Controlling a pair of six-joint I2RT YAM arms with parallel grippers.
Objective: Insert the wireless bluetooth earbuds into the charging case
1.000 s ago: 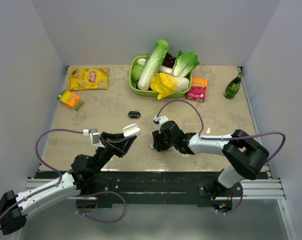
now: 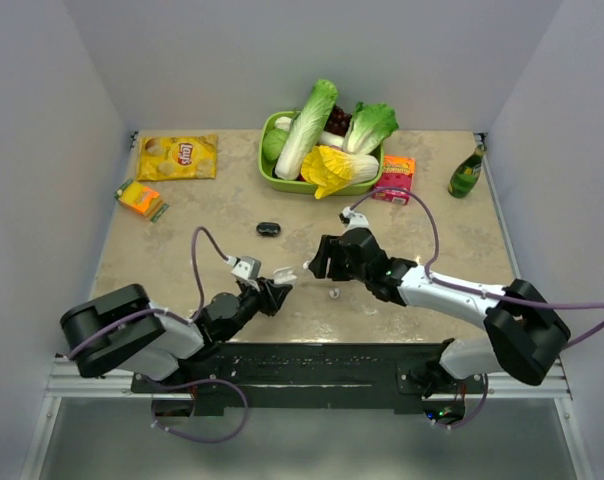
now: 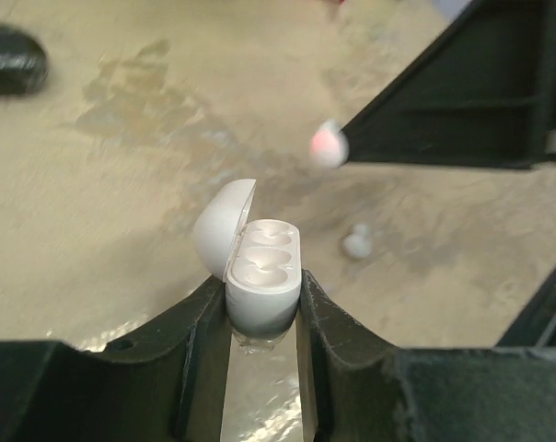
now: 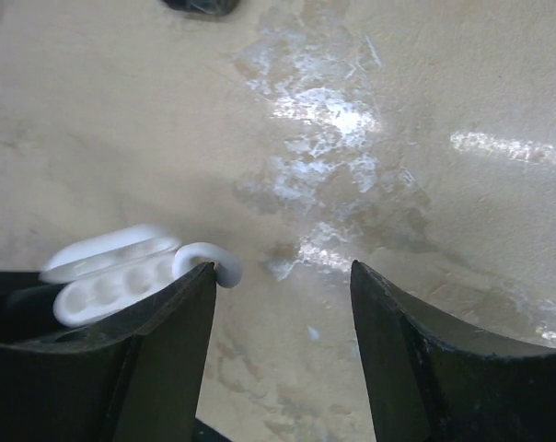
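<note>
My left gripper is shut on the white charging case (image 3: 260, 262), whose lid stands open showing two hollows, left of the table's middle in the top view. Facing it, my right gripper (image 2: 320, 258) holds a white earbud at a fingertip; in the right wrist view the earbud (image 4: 207, 258) sits by the left finger, partly hidden, with a gap to the other finger. A second white earbud (image 2: 334, 292) lies on the table below the right gripper.
A black oval object (image 2: 268, 228) lies behind the grippers. A green basket (image 2: 267, 172) of vegetables, a chip bag (image 2: 177, 157), a red box (image 2: 394, 181) and a bottle (image 2: 465, 174) stand farther back. The front middle of the table is otherwise clear.
The right gripper has risen from beside the earbud on the table and now carries one. The left arm has shifted right, bringing the open case closer to the right gripper.
</note>
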